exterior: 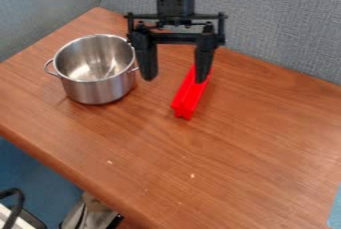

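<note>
My black gripper (176,64) hangs open over the table, its two fingers wide apart. Its right finger is in front of the upper end of a red bar (188,98), which lies on the wood; whether they touch I cannot tell. The left finger is just beside a steel pot (95,82) with two side handles, at the left of the table.
The wooden table (226,173) is clear across its front and right. Grey padded walls (280,24) stand behind it and to the left. Cables and equipment show below the table's front left edge.
</note>
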